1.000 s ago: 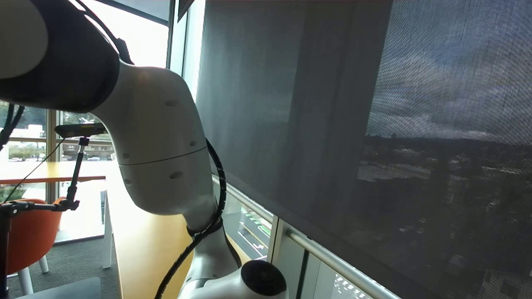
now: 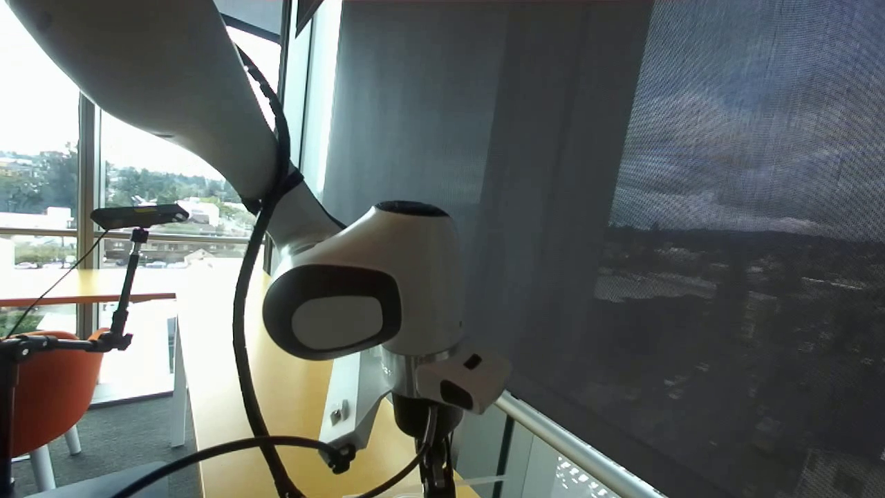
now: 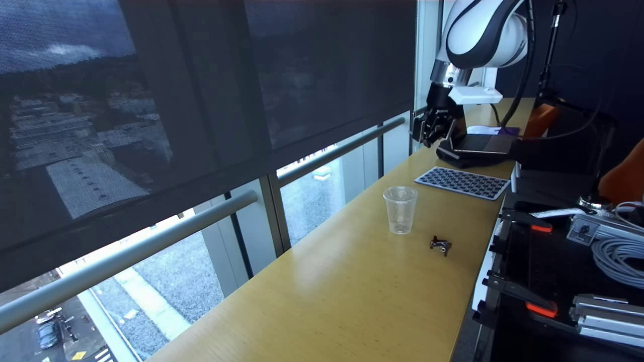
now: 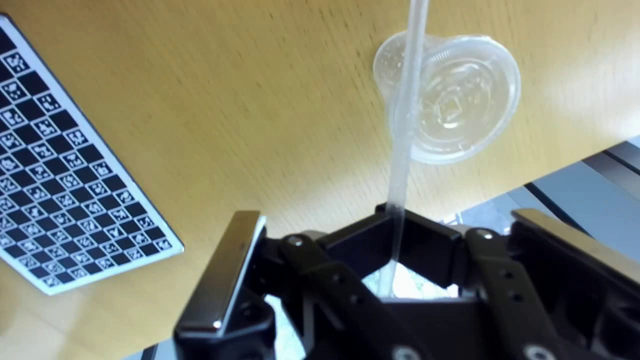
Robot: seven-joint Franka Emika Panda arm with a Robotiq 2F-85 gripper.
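Observation:
My gripper is shut on a thin, translucent straw point(image 4: 408, 102), which sticks out beyond the fingertips across the wrist view. In that view the straw passes in front of a clear plastic cup point(image 4: 465, 102); whether they touch cannot be told there. The second exterior view shows the cup point(image 3: 400, 211) upright on the table, well apart from my gripper point(image 3: 431, 129), which hangs above the table's far end. Only part of the gripper point(image 2: 437, 473) shows at the bottom of the first exterior view.
A checkered board point(image 3: 463, 182) lies flat between the cup and the arm's end of the table point(image 3: 338, 301). Near the cup sits a small dark object point(image 3: 441, 245). A metal rail point(image 3: 344, 154) and window run along one side. The table's near part is clear.
The arm has changed its pose greatly. Its wrist and part of the gripper now show in the first exterior view, where earlier the lower arm ran out of the bottom of the picture.

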